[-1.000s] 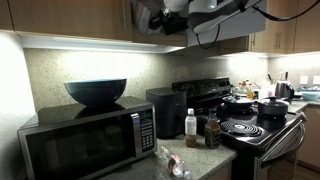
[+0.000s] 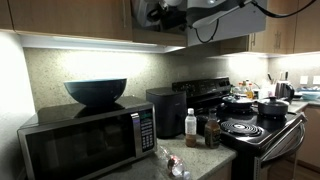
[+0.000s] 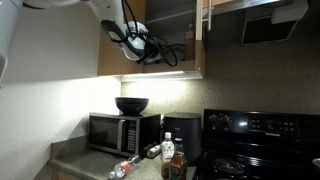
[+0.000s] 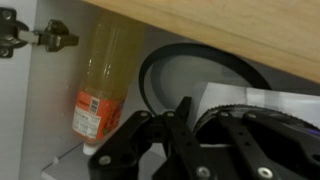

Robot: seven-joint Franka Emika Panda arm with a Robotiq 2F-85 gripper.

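High up in an open cabinet (image 3: 166, 22) above the counter, my gripper (image 3: 140, 42) reaches in among the shelves. In the wrist view the gripper appears shut at the edge of a dark-rimmed thing (image 4: 255, 112), whose curved rim runs right from the fingertips. Most of that thing is hidden by the gripper, and what it is cannot be made out. Left of the fingers stands a bottle of amber liquid (image 4: 112, 62) with an orange-and-white label. A large dark ring (image 4: 150, 70) and a white flat surface (image 4: 235, 97) lie beyond.
A wooden cabinet edge (image 4: 230, 30) and a hinge (image 4: 45, 38) are close to the gripper. Below are a microwave (image 2: 85, 140) with a blue bowl (image 2: 97, 92) on it, a black appliance (image 2: 168, 112), bottles (image 2: 191, 125) and the stove (image 2: 262, 130).
In exterior view 1 the arm at the cabinet has shifted slightly left and up. The things on the counter have not moved.
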